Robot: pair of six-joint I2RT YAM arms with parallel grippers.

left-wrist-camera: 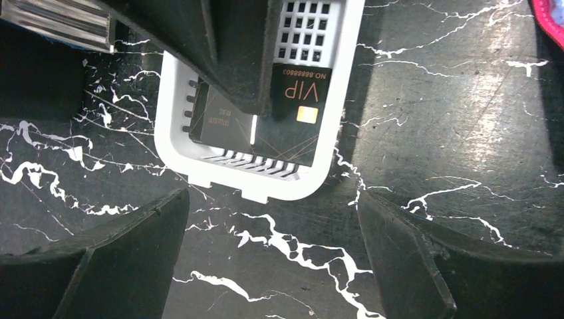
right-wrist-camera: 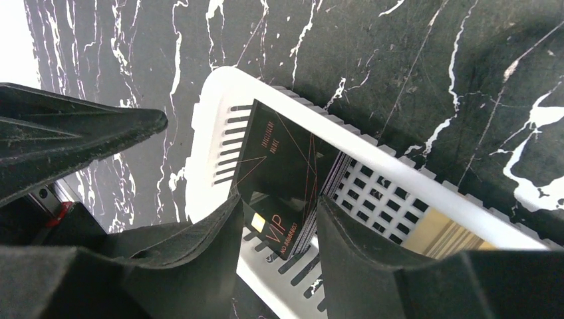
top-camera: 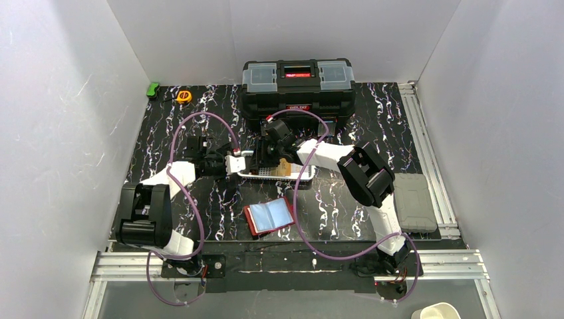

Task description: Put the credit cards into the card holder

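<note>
Black VIP cards lie stacked at one end of a white slotted basket. In the right wrist view, my right gripper reaches down over them, its fingertips apart near the stack's two sides; contact is unclear. A finger of it covers part of the top black card in the left wrist view. My left gripper stands open beyond the basket's end, only bare table between its fingers. Red with pale blue inside, the card holder lies spread in front of the basket.
Tan cards occupy another section of the basket. Behind it stands a black toolbox. A tape measure sits at the back left. Table space right of the holder is crossed by my right arm and its purple cable, with a grey case at the right edge.
</note>
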